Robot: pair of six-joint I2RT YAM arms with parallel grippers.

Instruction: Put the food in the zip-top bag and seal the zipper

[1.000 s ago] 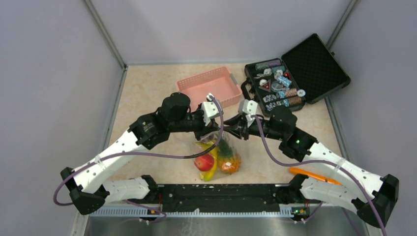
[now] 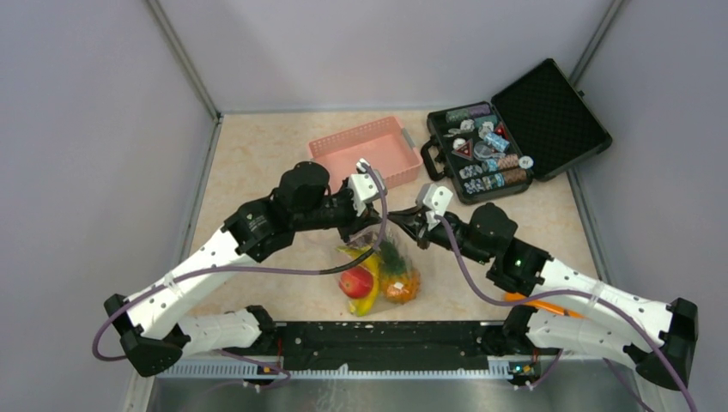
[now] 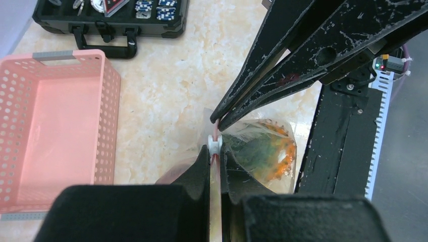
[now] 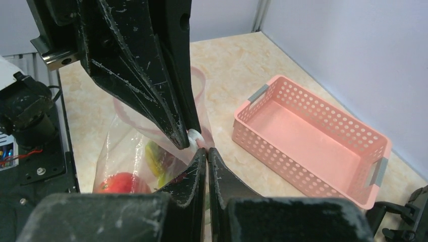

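Observation:
A clear zip bag (image 4: 126, 151) holds a red apple (image 2: 354, 281), a yellow banana (image 2: 366, 300) and a pineapple-like item (image 2: 397, 283). My left gripper is shut on the white zipper slider (image 3: 215, 143) at the bag's top. Close beside it, my right gripper is shut, its tips at the slider and the thin pink seal strip; whether anything is between them is hard to see.
A pink basket (image 2: 365, 154) stands behind the bag, an open black case (image 2: 481, 154) at the back right. An orange object (image 2: 558, 307) lies near the right arm. The table's left side is clear.
My right arm has shifted slightly, its wrist moving toward the front in the top view. The left arm and bag look unchanged.

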